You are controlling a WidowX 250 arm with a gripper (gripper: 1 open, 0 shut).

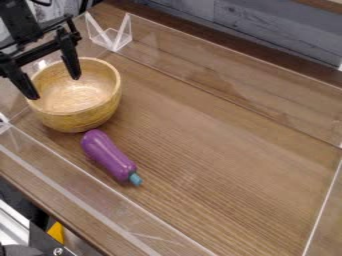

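My gripper [48, 74] reaches in from the upper left, black, its fingers spread open over the left part of a tan bowl [96, 100]. Below the bowl a purple eggplant [110, 156] with a blue-green tip lies on the wooden table, apart from the bowl.
A clear plastic bracket [111, 30] stands at the back left, beyond the bowl. The middle and right of the table [234, 140] are bare wood, with a raised edge at the back right. The table's front left edge runs near the lower left.
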